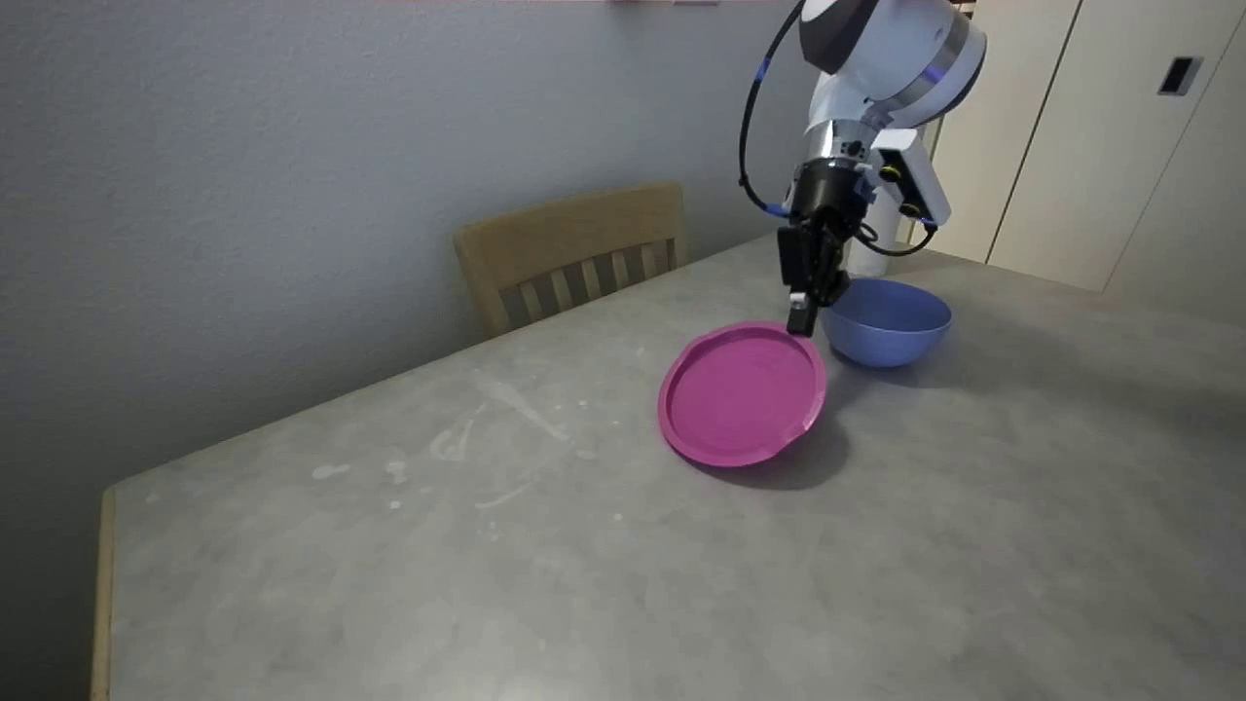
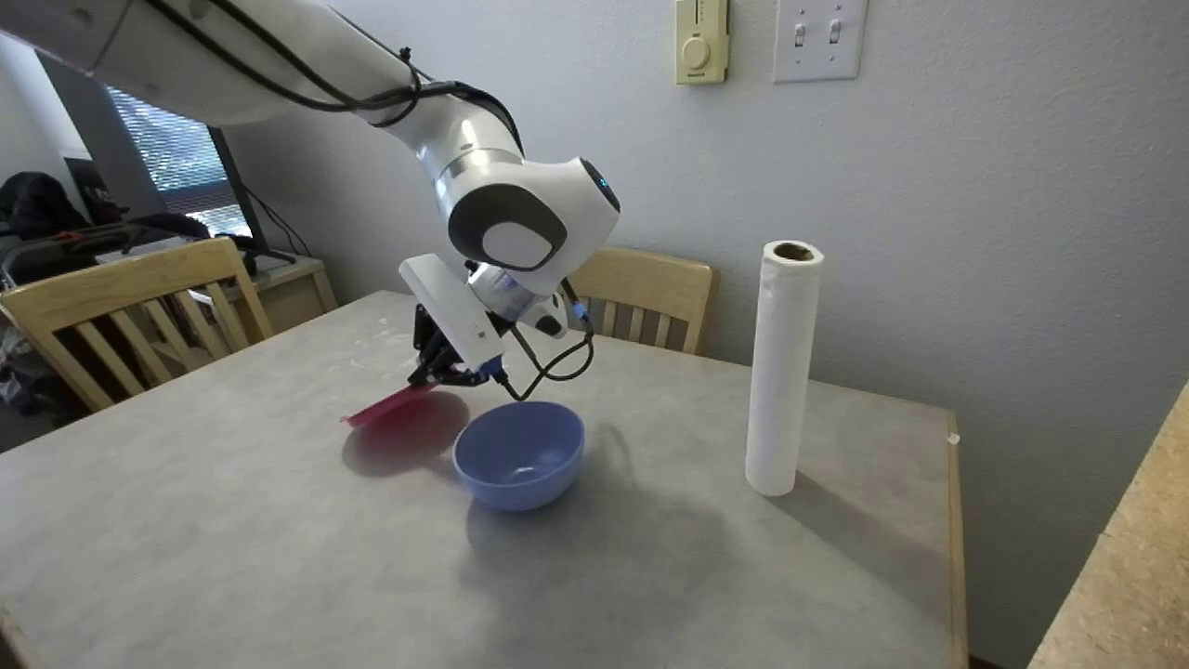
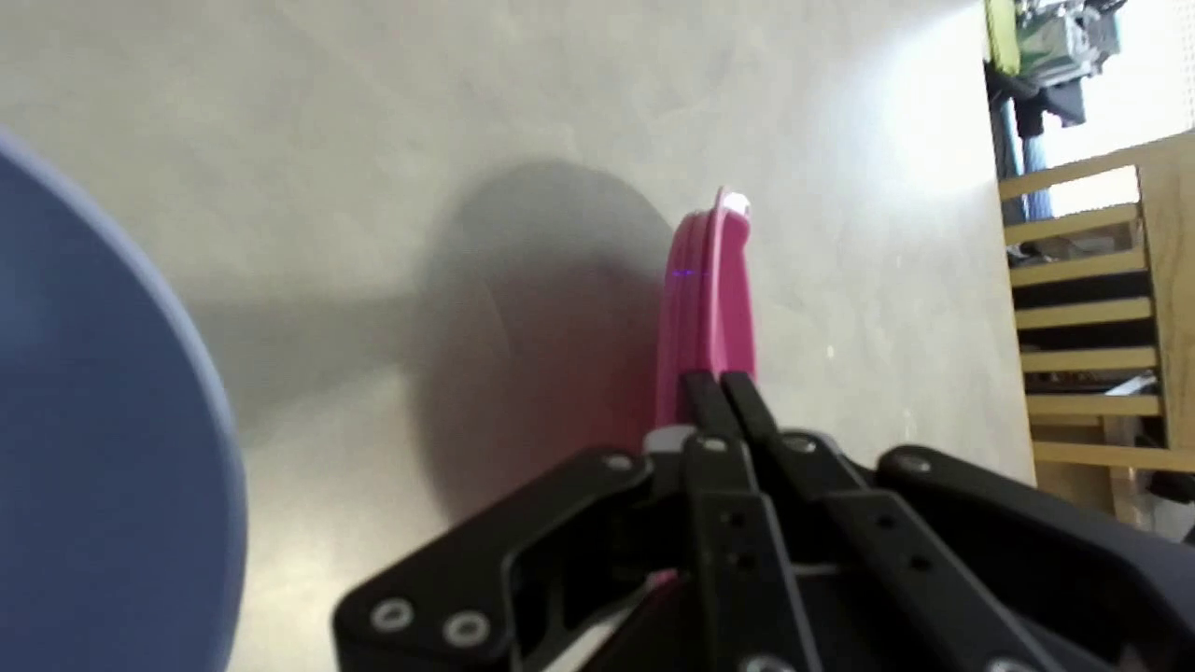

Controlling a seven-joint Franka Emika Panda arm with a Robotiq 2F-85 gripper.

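Observation:
A round pink plate-like lid (image 1: 743,397) hangs tilted from my gripper (image 1: 801,317), held by its upper rim near the table surface. In the wrist view the fingers (image 3: 703,416) are closed together on the edge of the pink lid (image 3: 703,286). Exterior view 2 shows the lid (image 2: 387,403) nearly edge-on, its shadow on the table beneath; whether its lower edge touches the table I cannot tell. A blue bowl (image 2: 519,457) stands upright beside the gripper, apart from the lid, and looks empty.
A white paper roll (image 2: 783,368) stands upright toward the right of the table. Wooden chairs (image 2: 139,307) border the table edges. The front and left of the tabletop are clear, apart from pale marks.

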